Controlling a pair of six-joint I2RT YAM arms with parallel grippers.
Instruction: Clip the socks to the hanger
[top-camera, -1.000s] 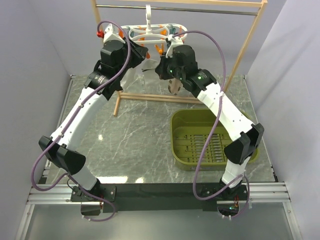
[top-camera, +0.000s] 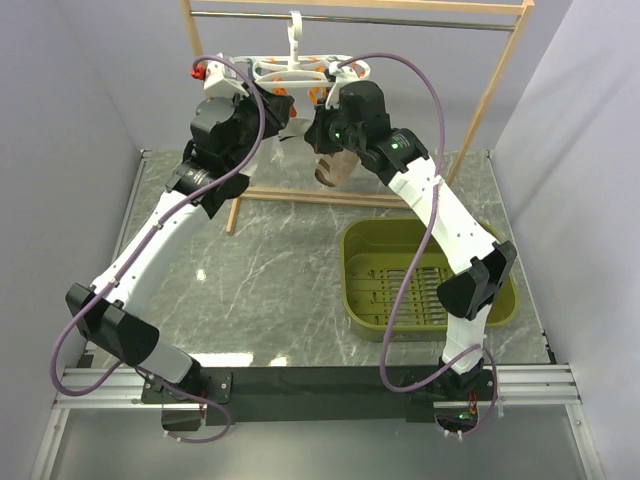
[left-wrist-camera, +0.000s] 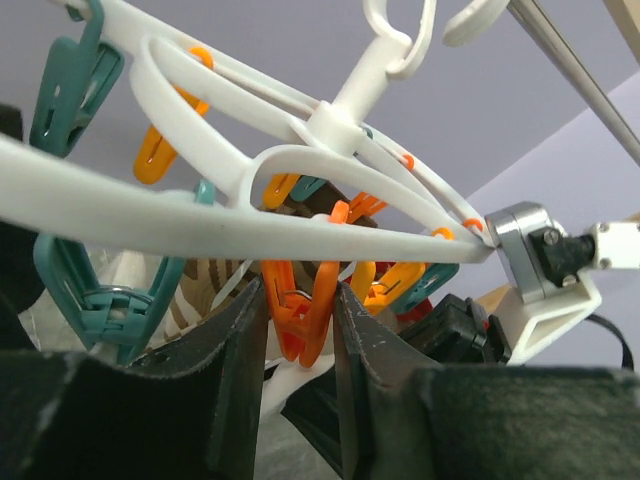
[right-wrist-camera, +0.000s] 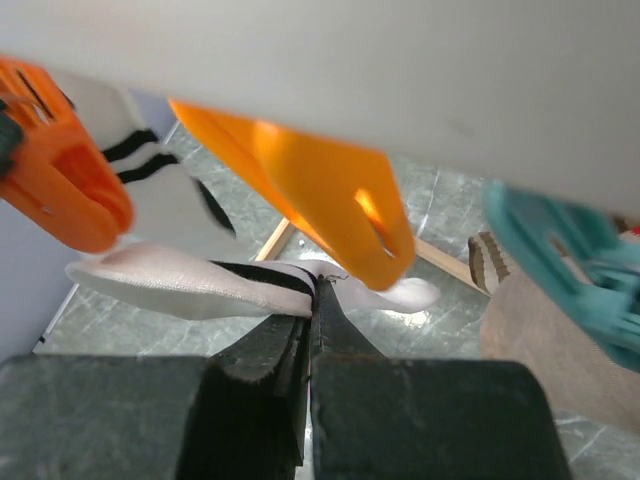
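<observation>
The white hanger (top-camera: 290, 83) hangs from the rod by its hook, with orange and teal clips around its ring. My left gripper is shut on an orange clip (left-wrist-camera: 298, 335) at the ring's near side. Below the ring, my right gripper is shut on a white sock (right-wrist-camera: 185, 285) with a black stripe, pinching its fabric. An orange clip (right-wrist-camera: 330, 200) is just above that sock, apparently apart from it. Another white, black-striped part (right-wrist-camera: 165, 195) hangs further left; whether it is the same sock I cannot tell. A brown-patterned sock (right-wrist-camera: 540, 325) hangs at right.
Wooden rack bars frame the hanger, with a metal rod (top-camera: 400, 20) across the top. An olive basket (top-camera: 355, 300), empty as far as it shows, stands at the right. The grey marbled tabletop (top-camera: 270, 270) is clear left of it.
My right gripper has shifted slightly left and back. The left arm's elbow has moved outward to the left, and the hanger has shifted a little. The brown-patterned sock has swung left.
</observation>
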